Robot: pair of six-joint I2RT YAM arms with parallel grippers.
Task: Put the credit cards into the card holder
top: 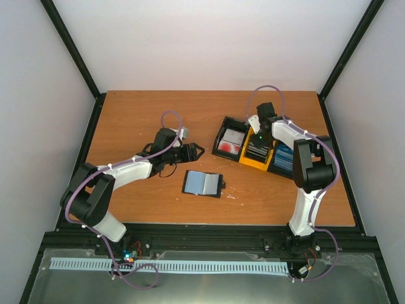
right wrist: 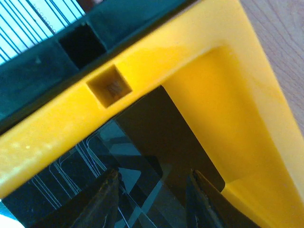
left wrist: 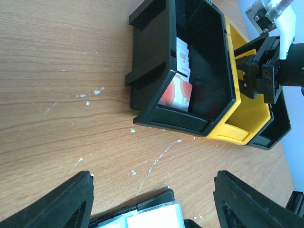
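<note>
The card holder [top: 203,183] lies opened out on the table, its clear sleeves facing up; part of it shows at the bottom of the left wrist view. Dark cards [right wrist: 166,137] rest in the yellow bin [top: 253,163]. Over that bin my right gripper points down, its fingers parted, with the cards visible beneath; whether they touch a card I cannot tell. Away to the left, above the bare table near the holder, my left gripper [top: 200,151] is open and empty. Red-and-white cards [left wrist: 177,92] sit in the black left bin [left wrist: 154,111].
Another dark bin [top: 276,166] with blue striped cards [right wrist: 35,21] adjoins the yellow one on the right. The bins stand side by side. Bare wood [top: 152,206] surrounds the holder on its left and front.
</note>
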